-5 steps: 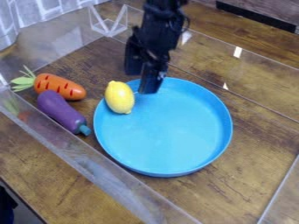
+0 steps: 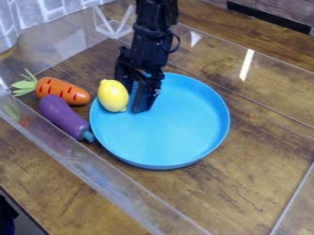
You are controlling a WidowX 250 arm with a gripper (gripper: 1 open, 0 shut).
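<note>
My black gripper (image 2: 138, 84) reaches down from the top centre over the left back of a blue plate (image 2: 160, 138), its fingers open beside a yellow toy lemon (image 2: 113, 95) at the plate's left edge. Whether the fingers touch the lemon is hard to tell.
A toy carrot (image 2: 59, 89) and a purple toy eggplant (image 2: 64, 117) lie left of the plate, behind what looks like a clear edge. The wooden table (image 2: 252, 184) is bare to the right and front.
My gripper has moved down and left toward the lemon. The plate and lemon have shifted a little to the left.
</note>
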